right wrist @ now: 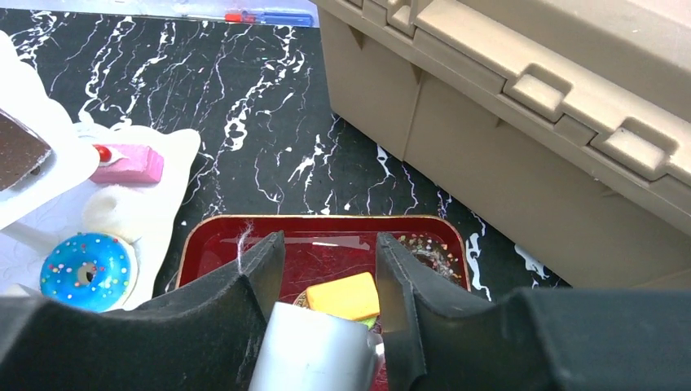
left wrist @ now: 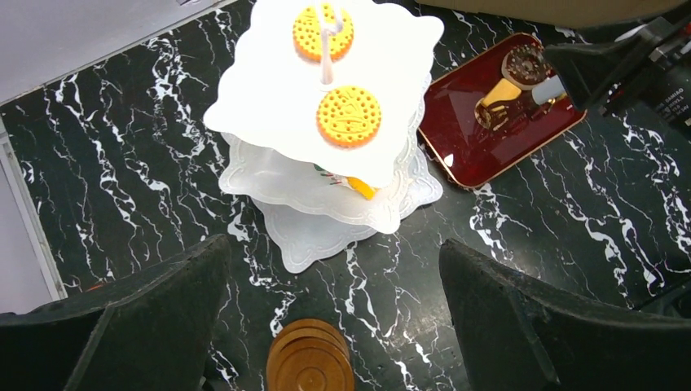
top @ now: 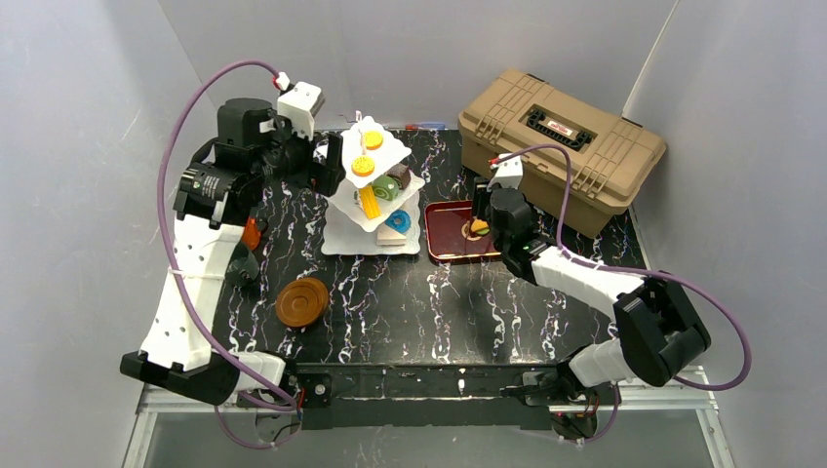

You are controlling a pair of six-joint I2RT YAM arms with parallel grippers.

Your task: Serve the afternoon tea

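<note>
A white tiered stand (top: 336, 239) holds two orange biscuits (left wrist: 349, 116) on top, a green roll (top: 384, 188), brown cake and yellow item on the middle tier, and a blue donut (right wrist: 88, 271) and pink cake (right wrist: 130, 164) below. My left gripper hangs open above the stand's left, nothing between its fingers. My right gripper holds a pale handle over the red tray (left wrist: 451, 122), which holds a chocolate donut (left wrist: 526, 67) and a yellow-topped item (right wrist: 341, 295). Whatever lies under the pale handle between its fingers is partly hidden.
A tan case (top: 556, 146) fills the back right. Wooden coasters (top: 302, 301) lie at front left; an orange cup (top: 251, 234) and dark object are partly behind the left arm. The front centre is clear.
</note>
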